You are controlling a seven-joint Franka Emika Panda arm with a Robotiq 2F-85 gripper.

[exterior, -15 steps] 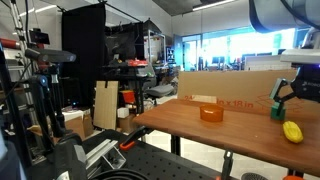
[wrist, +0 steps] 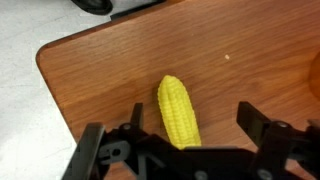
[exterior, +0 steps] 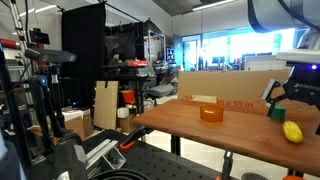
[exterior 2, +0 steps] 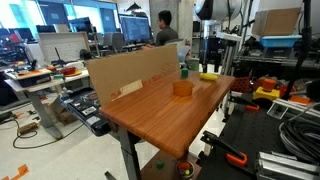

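Note:
A long yellow object (wrist: 178, 112), bumpy like a corn cob, lies on the brown wooden table (wrist: 115, 70) in the wrist view. My gripper is open above it, with one dark finger on each side and nothing held. The near end of the yellow object is hidden by the gripper body. From exterior view 1, the yellow object (exterior: 292, 131) rests near the table's right side, below the gripper and apart from it.
An orange bowl (exterior: 211, 113) stands further left on the table, its edge just showing in the wrist view. Behind the yellow object is a green item (exterior: 277, 111). A cardboard panel (exterior 2: 140, 82) runs along one table edge. Much of the tabletop is bare.
My gripper has come slightly lower and shifted a little in exterior view 1, its fingers looking larger. The yellow object and the bowl have stayed put.

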